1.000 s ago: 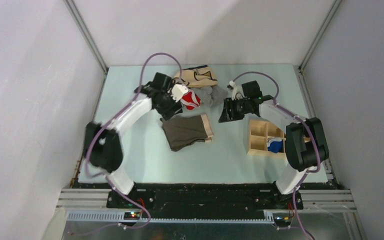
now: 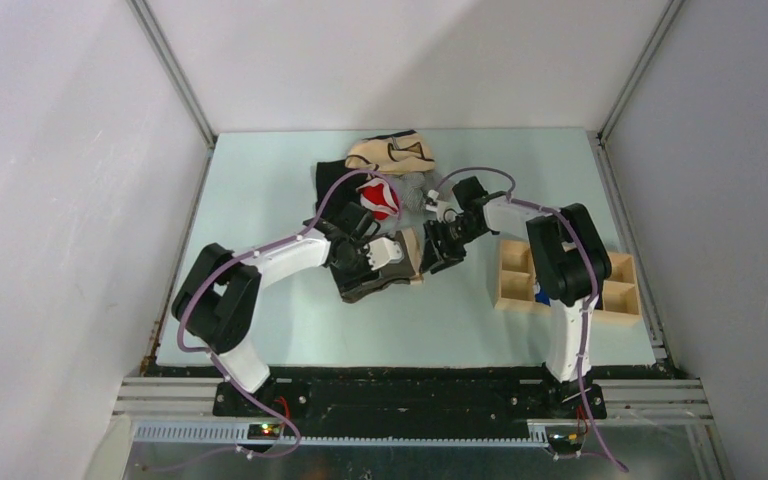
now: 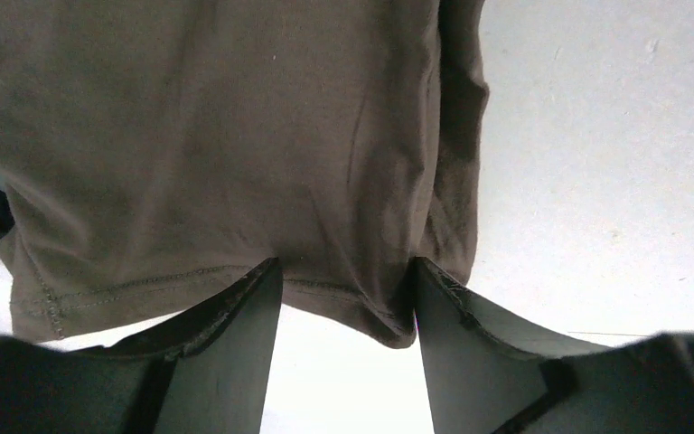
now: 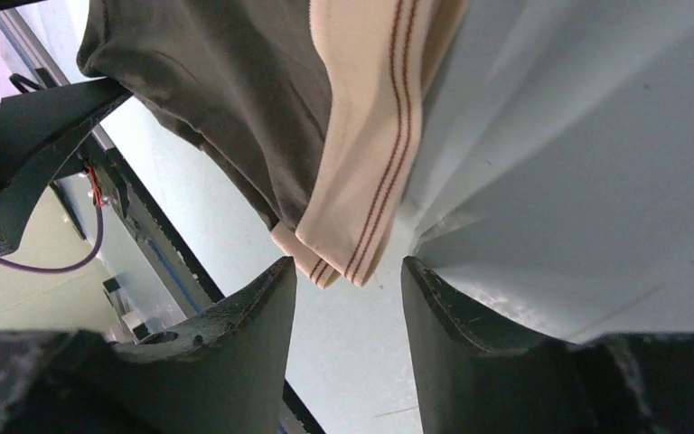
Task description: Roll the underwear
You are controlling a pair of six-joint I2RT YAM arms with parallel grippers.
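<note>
The folded brown underwear lies flat on the table, its beige waistband on the right. In the left wrist view, my left gripper stands part open over the cloth's hem; a folded corner reaches between its fingers, near the right-hand fingertip. My right gripper is also part open, by the waistband's lower corner, which shows between its spread fingertips. Whether either gripper touches the cloth is unclear. From above, both arms cover parts of the underwear.
Behind the underwear lie a beige garment, a red-and-white cloth, a grey cloth and a black cloth. A wooden divided box sits at right, partly under the right arm. The table's front is clear.
My left arm has come from the cloth's far left edge to over its middle. The right gripper has moved leftward to the waistband. The underwear appears unmoved.
</note>
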